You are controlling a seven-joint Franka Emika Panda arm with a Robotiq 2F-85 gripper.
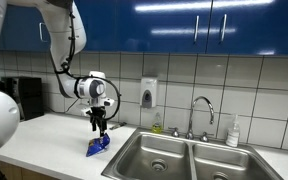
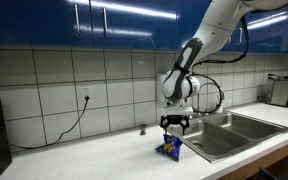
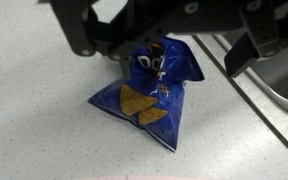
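A blue chip bag (image 3: 144, 100) printed with orange chips lies on the white counter, close to the sink's left edge. It also shows as a small blue shape (image 1: 98, 146) in exterior view 1 and as a blue packet (image 2: 170, 148) in exterior view 2. Just above it hangs my gripper (image 1: 100, 129), pointing down. In the wrist view the gripper is open, its dark fingers apart on either side of the bag's top end. Whether a finger touches the bag cannot be told. The gripper body covers part of the bag's upper edge.
A double steel sink (image 1: 189, 158) with a tall faucet (image 1: 194, 115) lies to the right of the bag. Soap bottles (image 1: 233, 132) stand behind it. A black appliance (image 1: 24, 97) is at the far left. Counter left of the bag (image 2: 84, 160) is clear.
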